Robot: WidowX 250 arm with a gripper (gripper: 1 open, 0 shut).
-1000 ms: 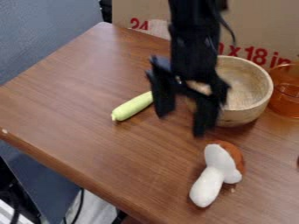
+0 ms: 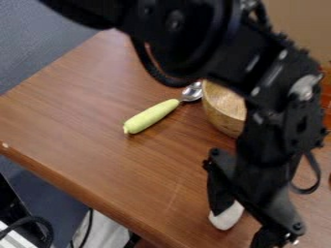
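My black gripper (image 2: 246, 199) is low at the right, over a white plush mushroom (image 2: 224, 215), which is mostly hidden behind it; whether the fingers are open or shut on it I cannot tell. A pale green spoon handle (image 2: 151, 116) lies on the wooden table. A spoon (image 2: 192, 92) lies beside a wooden bowl (image 2: 223, 112), partly hidden by my arm.
The table (image 2: 77, 116) is clear on the left. Its near left edge drops to cables and dark gear. An orange container at the far right is mostly hidden by the arm, with cardboard behind it.
My arm has come down and forward from above the bowl to the plush mushroom, which it now largely covers.
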